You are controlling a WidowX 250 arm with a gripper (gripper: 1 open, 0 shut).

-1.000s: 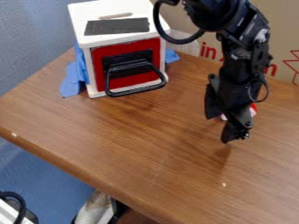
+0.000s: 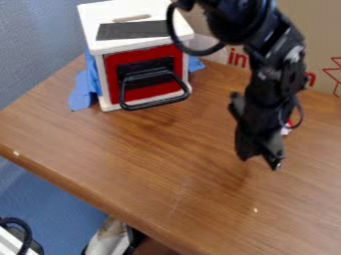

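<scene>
My black gripper [image 2: 260,151] hangs over the right half of the wooden table, pointing down. Whether its fingers are open or shut does not show clearly. A small red and white object [image 2: 288,128] is mostly hidden behind the gripper.
A white and red box [image 2: 140,55] with a black handle stands on a blue cloth [image 2: 83,88] at the back left. A cardboard panel with red lettering is behind the arm. The left and front of the table are clear; its left edge drops off to blue flooring.
The gripper has shifted slightly over the last second. The red and white object behind it is now more hidden.
</scene>
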